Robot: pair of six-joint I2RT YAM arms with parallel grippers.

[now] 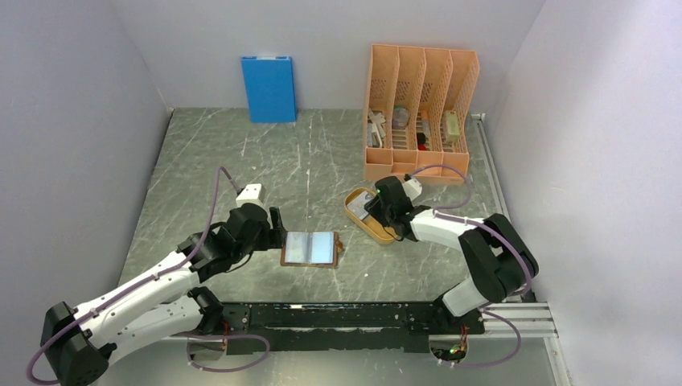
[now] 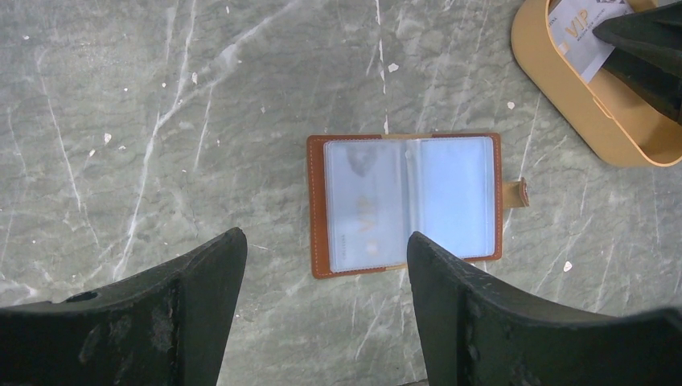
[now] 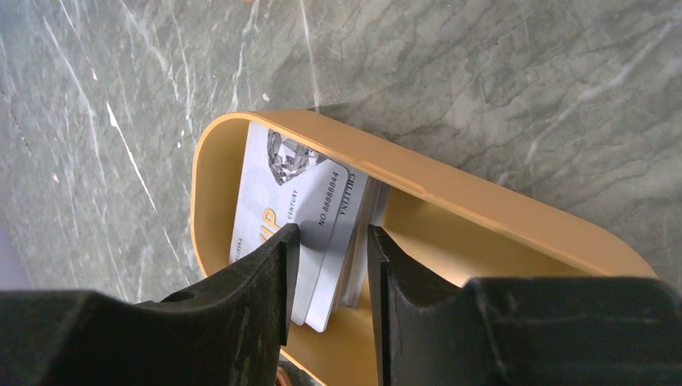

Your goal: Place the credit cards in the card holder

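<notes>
An oval tan tray [image 1: 377, 233] holds a stack of silver-white cards [image 3: 273, 185] with "VIP" printing, leaning at one end. My right gripper is down in the tray at the cards, fingers part open, one finger against the top card's face, the other beside the stack's edge. The open card holder [image 2: 367, 205], brown with clear sleeves, lies flat left of the tray in the top view. My left gripper is open above the holder's near side, nothing between its fingers.
A pink divided organizer [image 1: 416, 165] with assorted items stands at the back right. A blue board [image 1: 269, 88] stands at the back. The table's middle and back left are clear.
</notes>
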